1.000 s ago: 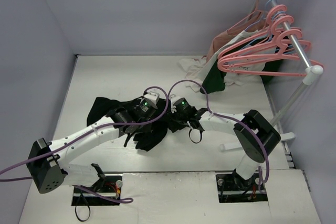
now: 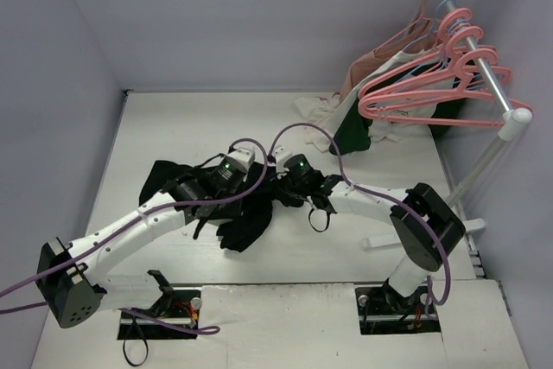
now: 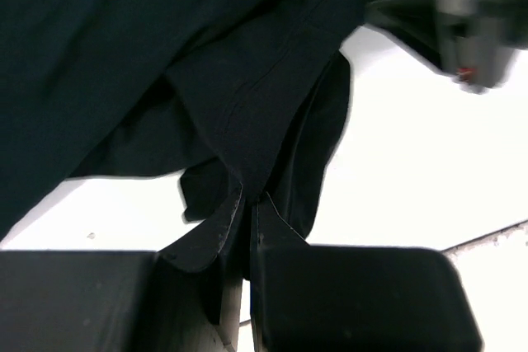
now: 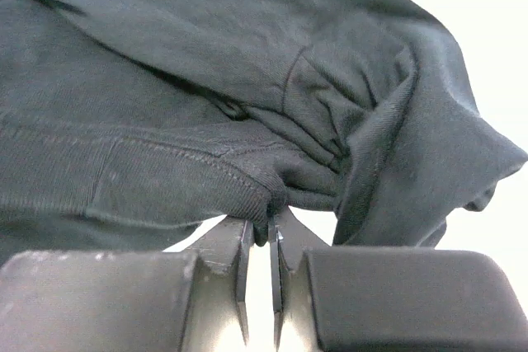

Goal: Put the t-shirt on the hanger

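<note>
A black t-shirt (image 2: 247, 224) lies bunched on the white table, partly covered by my two arms in the top view. Its dark folds fill much of both wrist views. My left gripper is shut on a narrow fold of the shirt (image 3: 247, 113), which runs down between its fingertips. My right gripper pinches a seamed edge of the shirt (image 4: 206, 63) and is shut on it. In the top view the two grippers hang close together over the cloth. Pink hangers (image 2: 432, 97) hang on the rack at the right.
A metal rack bar (image 2: 484, 58) slants along the right side, its foot (image 2: 380, 240) reaching onto the table. Pale and dark garments (image 2: 354, 118) hang beneath the hangers. Bare table (image 2: 190, 123) shows at the back left. Purple cables arch over both arms.
My left arm has shifted slightly to the left, and the shirt has slid a little left with the grippers. The right gripper has moved only slightly. Hangers and rack are unchanged.
</note>
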